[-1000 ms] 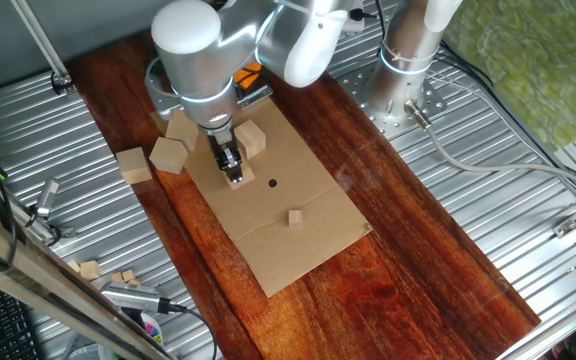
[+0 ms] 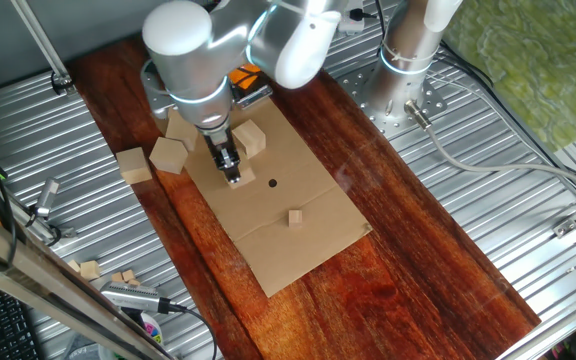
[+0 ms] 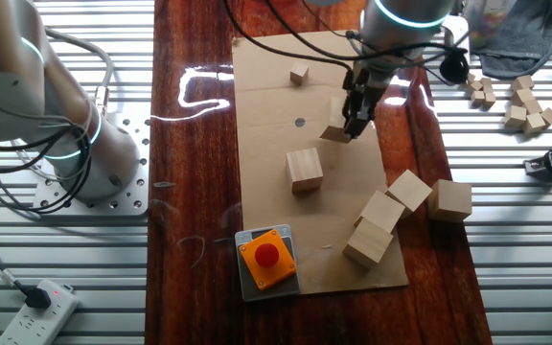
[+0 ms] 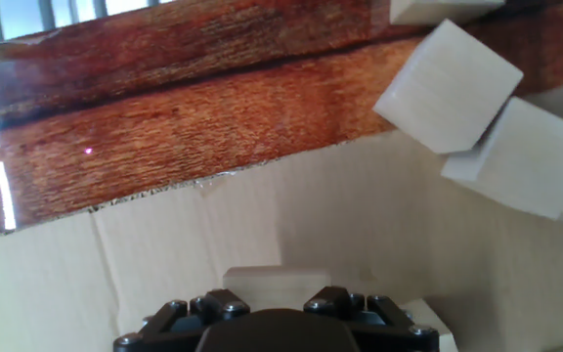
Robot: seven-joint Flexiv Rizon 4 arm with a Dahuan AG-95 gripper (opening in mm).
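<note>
My gripper [image 2: 230, 172] is low over the cardboard sheet [image 2: 303, 240], its black fingers apart. Between them it holds a pale wooden block [image 2: 243, 176], partly hidden by the fingers. From the opposite side, that block [image 3: 335, 123] is over the cardboard, held in my gripper's fingers. In the wrist view, the block [image 4: 277, 284] shows just past the fingertips, its lower part covered by my gripper. A larger block [image 3: 305, 170] and a small cube [image 3: 299, 74] also sit on the cardboard.
Several blocks cluster at one cardboard edge, among them one half on the wood [image 2: 169, 155]. An orange box with a red button [image 3: 267, 254] occupies a corner. Most of the cardboard around the small cube is bare.
My gripper has shifted slightly leftward in exterior view 1, uncovering more of the block's right side. The other blocks have stayed where they were.
</note>
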